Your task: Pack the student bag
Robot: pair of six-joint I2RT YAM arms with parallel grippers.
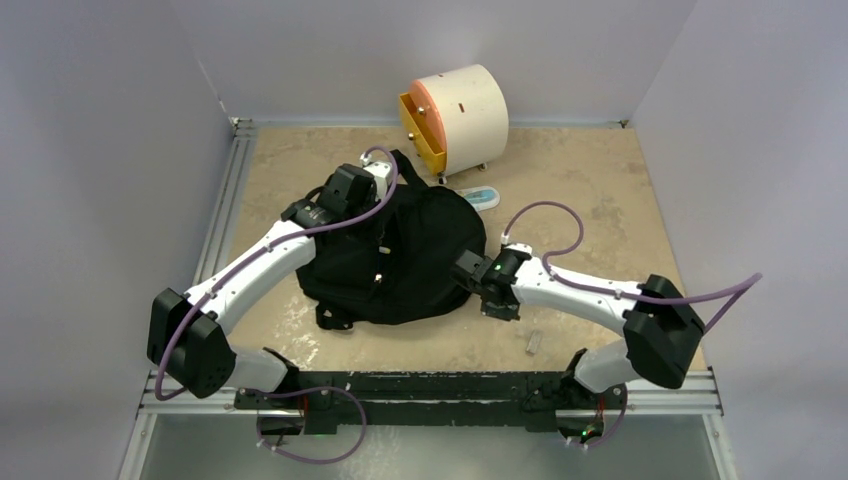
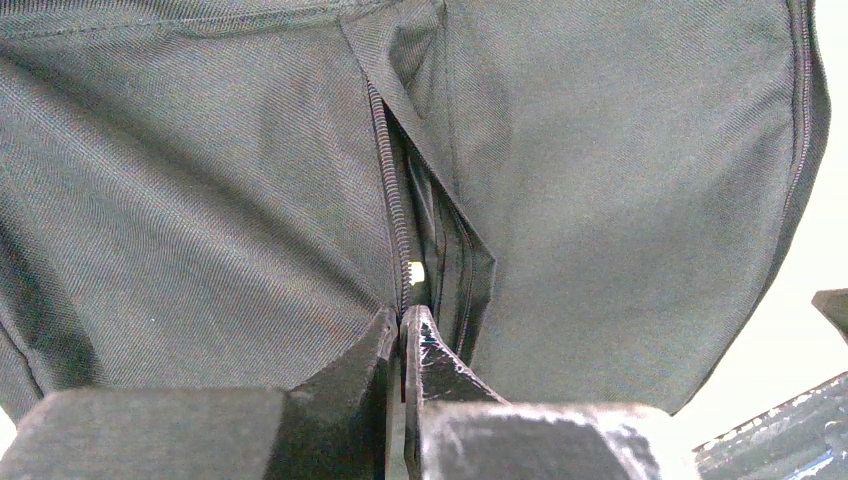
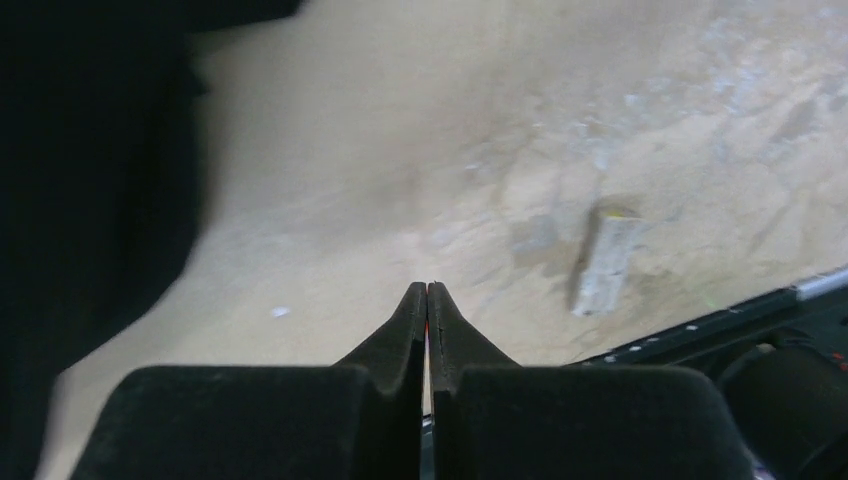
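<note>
The black student bag [image 1: 440,245] lies on the left half of the table with its zip slit gaping slightly. In the left wrist view, my left gripper is shut at the slit, and the zip edge [image 2: 388,180] runs taut into its fingertips. A small yellow tag [image 2: 416,272] shows inside the slit. To the right of the bag, my right gripper is shut above the table, nothing between its fingers. A small whitish block, perhaps an eraser [image 3: 606,262], rests on the table near the front edge, apart from this gripper.
A cream drum-shaped cabinet [image 1: 475,115] with its yellow drawer [image 1: 422,135] pulled out stands at the back. Between it and the bag lies a white and blue item [image 1: 481,197]. The right rear of the table is clear.
</note>
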